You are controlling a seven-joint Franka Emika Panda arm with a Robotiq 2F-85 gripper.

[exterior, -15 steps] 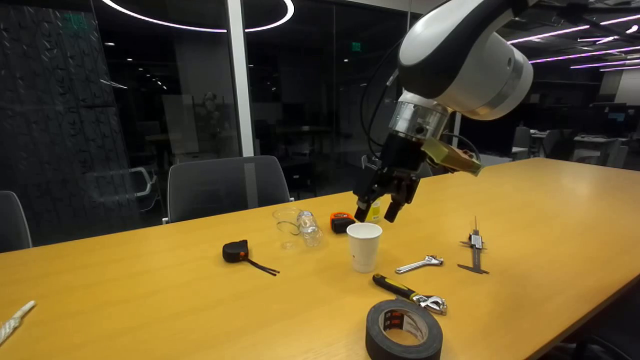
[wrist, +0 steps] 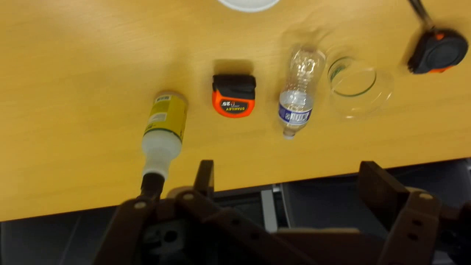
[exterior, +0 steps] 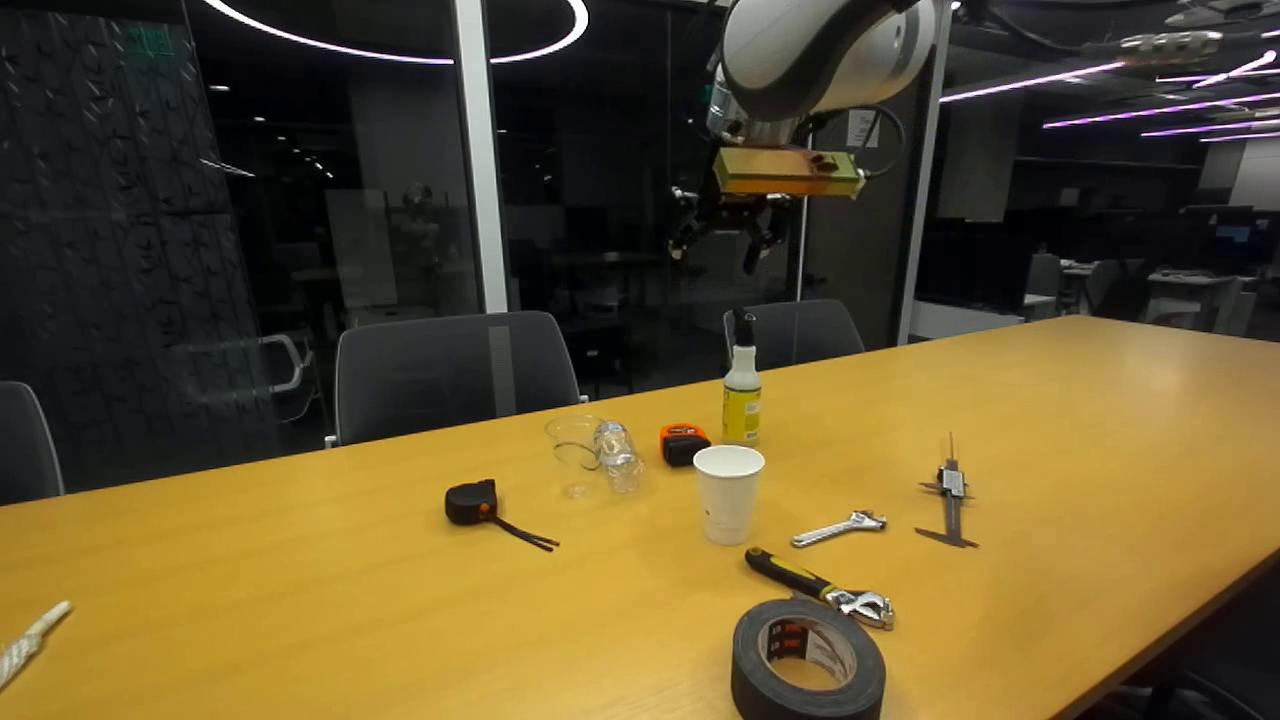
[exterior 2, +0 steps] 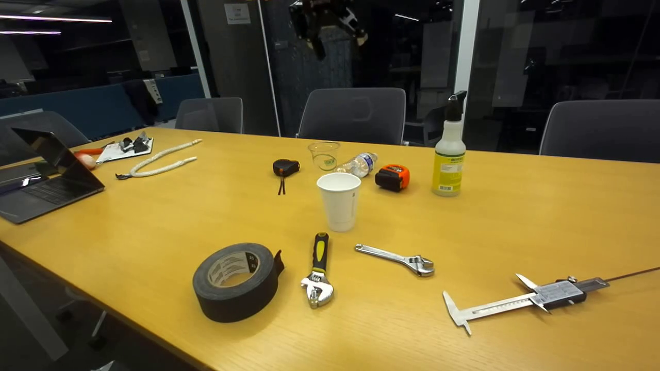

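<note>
High over the table's back edge, my gripper point(exterior: 714, 250) stands open, nothing between its spread fingers. The wrist view has the open gripper above the table edge. Below it lie an orange-black tape measure point(wrist: 233, 95), a clear plastic bottle point(wrist: 302, 88) on its side and a clear cup point(wrist: 353, 84). The spray bottle point(wrist: 163, 128) with a yellow label stands upright near the left finger in that view. A white paper cup point(exterior 2: 340, 201) stands upright mid-table. The black tape measure point(exterior 2: 285, 167) rests left of the clear cup.
Nearer the front lie a black tape roll point(exterior 2: 238, 290), a yellow-black wrench point(exterior 2: 318, 272), a silver wrench point(exterior 2: 396, 256) and calipers point(exterior 2: 526, 300). A rope point(exterior 2: 161, 161) and a laptop point(exterior 2: 52, 179) occupy the far left. Bare tabletop spreads between the rope and the tape roll.
The arm has risen and swung back, away from just above the paper cup, uncovering the spray bottle. The table objects appear unmoved.
</note>
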